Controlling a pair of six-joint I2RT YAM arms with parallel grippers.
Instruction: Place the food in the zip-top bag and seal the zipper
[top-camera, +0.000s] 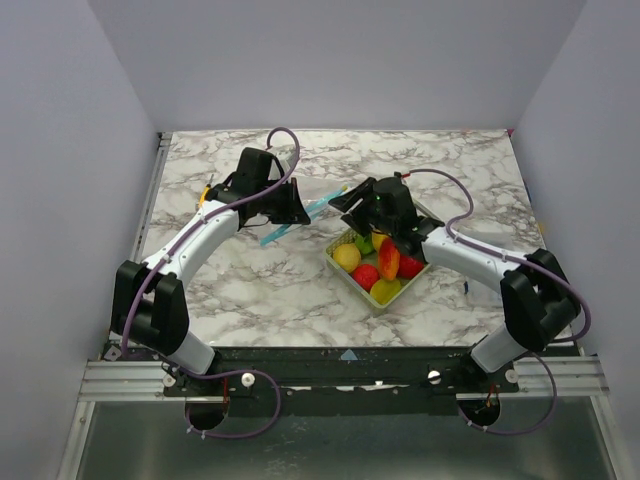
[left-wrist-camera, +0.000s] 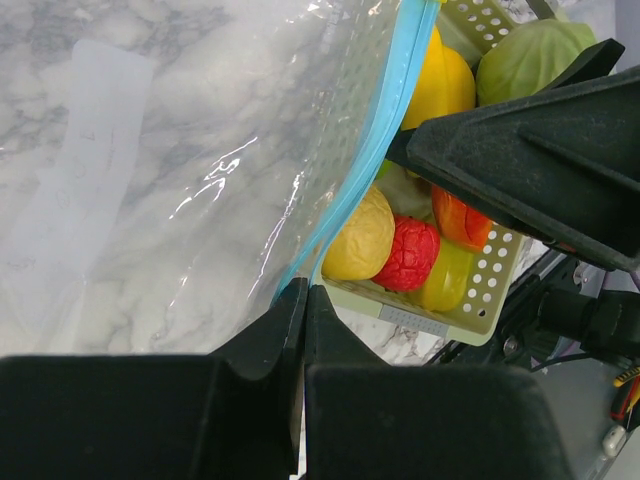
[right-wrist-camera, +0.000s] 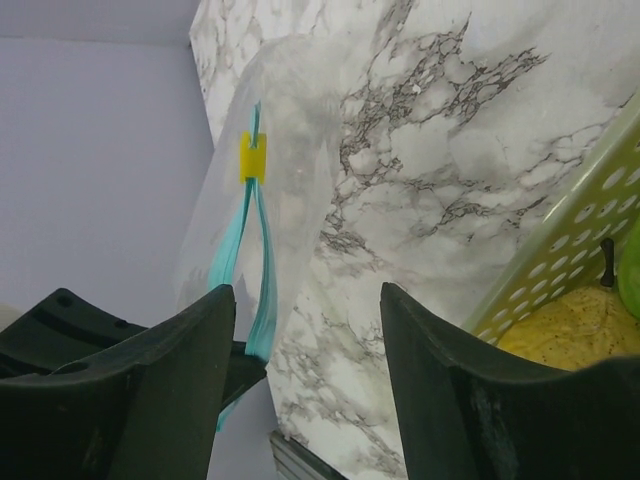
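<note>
The clear zip top bag (left-wrist-camera: 190, 190) has a blue zipper edge (left-wrist-camera: 375, 130) stretching from my left gripper towards the right arm. My left fingers are shut on this edge partway along it, holding it above the table. At the zipper's right end sits a yellow slider (right-wrist-camera: 253, 157). My right gripper is part open, with its fingers apart around the near stretch of zipper; the left finger (right-wrist-camera: 215, 345) lies close to the blue edge. The play food fills a basket: a yellow round (top-camera: 347, 257), red round (top-camera: 366, 275) and red pepper (top-camera: 388, 258) show.
The perforated basket (top-camera: 350, 286) stands just below and right of the right gripper, its rim near the right arm. Another clear bag (top-camera: 484, 292) lies at the right of the table. Marble surface is free at front left and far back.
</note>
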